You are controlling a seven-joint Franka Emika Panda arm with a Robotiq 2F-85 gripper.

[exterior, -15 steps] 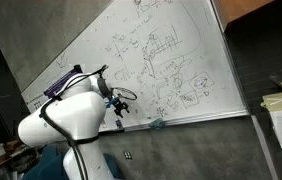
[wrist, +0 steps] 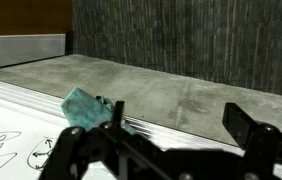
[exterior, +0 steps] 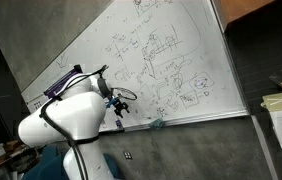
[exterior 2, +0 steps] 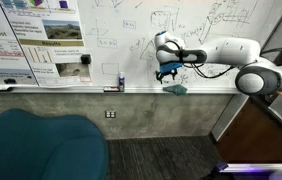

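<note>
My gripper stands open, its two dark fingers wide apart with nothing between them. In exterior view 2 the gripper (exterior 2: pixel 167 74) is in front of the whiteboard, just above and left of a green cloth (exterior 2: pixel 175 89) on the board's ledge. Exterior view 1 shows the cloth (exterior: pixel 157 124) as a small bunched shape on the ledge, to the right of the gripper (exterior: pixel 120 104). From the wrist, the teal cloth (wrist: pixel 85 108) appears left of the left finger, which partly hides it.
The whiteboard (exterior: pixel 161 62) carries marker drawings. On its ledge stands a small bottle (exterior 2: pixel 121 81), left of the cloth. A teal chair (exterior 2: pixel 43 142) occupies the front left, and printed posters (exterior 2: pixel 59 62) hang at the left. Dark floor below the ledge is clear.
</note>
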